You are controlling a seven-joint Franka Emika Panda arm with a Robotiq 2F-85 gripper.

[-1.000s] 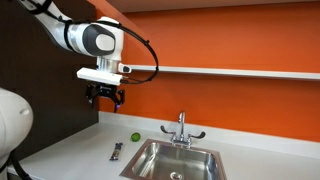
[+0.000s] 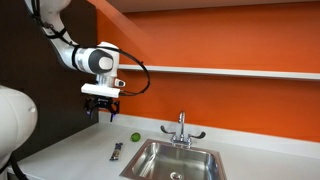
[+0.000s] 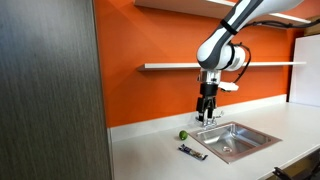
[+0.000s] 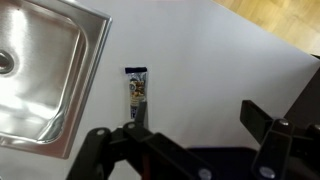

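Observation:
A wrapped snack bar [image 4: 137, 88] lies flat on the white counter, its wrapper dark at the end and silvery in the middle; its lower end runs behind a finger in the wrist view. From the side it shows as a small bar [image 2: 116, 151] left of the sink, and as a dark strip [image 3: 193, 152] in the other exterior view. High above the counter hangs my gripper [image 2: 101, 114], open and empty, its fingers pointing down. In the wrist view the gripper has its fingers wide apart, with bare counter between them.
A green round fruit [image 2: 136, 137] sits behind the bar. The metal sink [image 2: 172, 161] with its tall faucet [image 2: 182, 124] is to the right. A white shelf [image 2: 215, 73] runs along the orange wall. Counter around the bar is clear.
My gripper has come down toward the counter and shifted slightly left in exterior view 1, staying open. The bar, the fruit and the sink are where they were.

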